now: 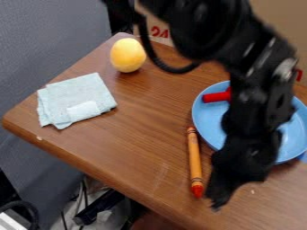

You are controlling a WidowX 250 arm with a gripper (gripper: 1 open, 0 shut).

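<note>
The black gripper [223, 184] is low at the right, over the near edge of a blue plate [207, 117], just right of an orange crayon [195, 162] with a red tip that lies on the wooden table. Its fingers are blurred, so its opening is unclear. A red object [216, 97] lies on the plate, partly hidden by the arm.
A yellow round object [127, 55] sits at the back left, and a folded pale cloth [74, 99] lies near the left edge. The middle of the table [132, 153] is clear. A cardboard box [276, 27] stands behind.
</note>
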